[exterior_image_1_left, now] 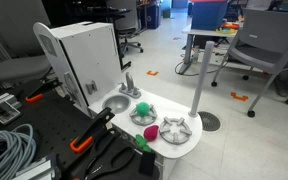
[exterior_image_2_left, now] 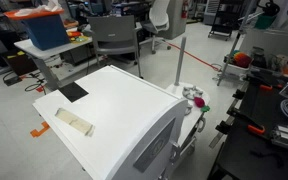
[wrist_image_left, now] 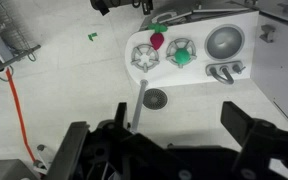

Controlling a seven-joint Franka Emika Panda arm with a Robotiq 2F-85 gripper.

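In the wrist view my gripper stands open, its dark fingers wide apart at the bottom, with nothing held between them. Ahead of it lies a white toy kitchen counter (exterior_image_1_left: 169, 148) with two grey burners. A green item (exterior_image_1_left: 142, 108) rests on the burner nearer the sink (wrist_image_left: 224, 42). Beside the other burner (exterior_image_1_left: 174, 130) sits a pinkish-red item (exterior_image_1_left: 150, 132), seen in the wrist view as a red piece (wrist_image_left: 156, 41) with green at one end. I cannot make out the gripper in either exterior view.
A grey upright post (exterior_image_1_left: 202, 78) rises at the counter's edge. The tap (exterior_image_1_left: 130, 84) stands behind the sink, and a tall white cabinet (exterior_image_1_left: 84, 60) adjoins it. Cables (exterior_image_1_left: 9, 155) lie on the black table. Open floor with a round drain (wrist_image_left: 155, 98) borders the counter.
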